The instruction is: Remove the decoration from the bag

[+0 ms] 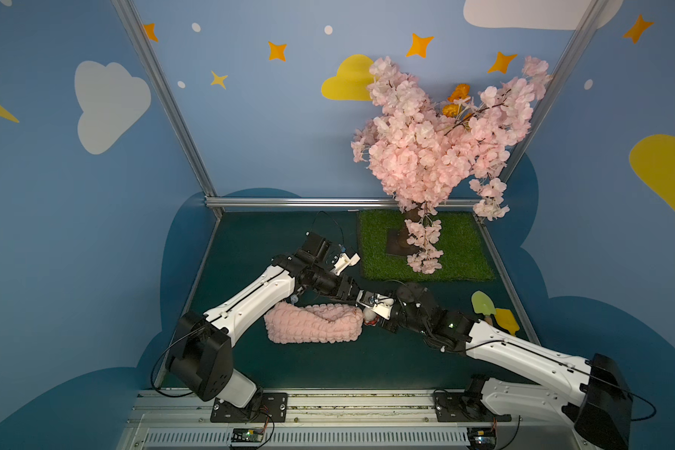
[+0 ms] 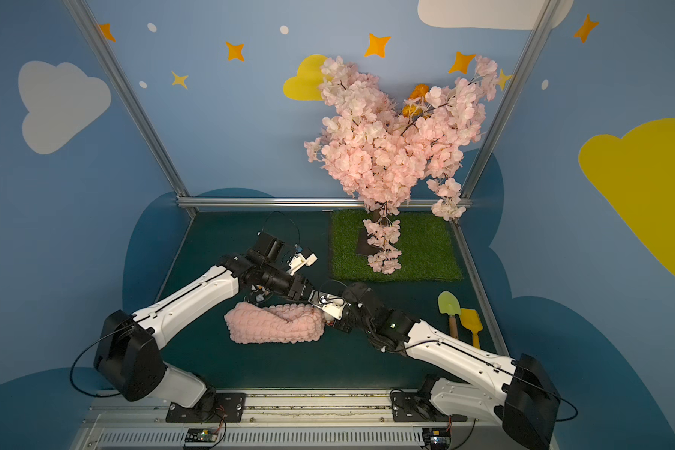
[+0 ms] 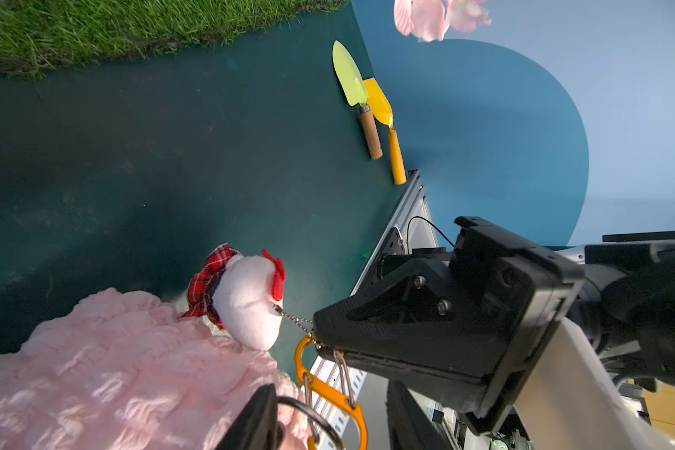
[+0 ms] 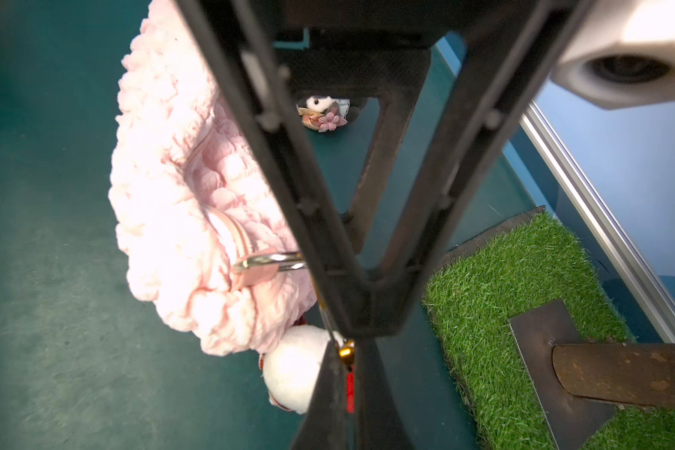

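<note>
The pink puffy bag (image 1: 311, 324) lies on the dark green floor. Its metal ring (image 3: 311, 411) meets an orange carabiner (image 3: 327, 393), from which a white plush chicken (image 3: 249, 300) with a red comb hangs by a ball chain. My right gripper is shut on the carabiner's upper end beside the chain. From the other side, my left gripper reaches over the bag's right end, its fingers apart on either side of the ring and carabiner; contact is unclear. In the right wrist view, its black frame hides part of the ring and carabiner.
Beyond the bag sits another small decoration with a pink flower (image 4: 331, 120). The blossom tree (image 1: 427, 153) stands on a grass mat (image 1: 457, 247) at the back right. Two trowels, green (image 1: 483, 302) and yellow (image 1: 507, 321), lie right. The front floor is clear.
</note>
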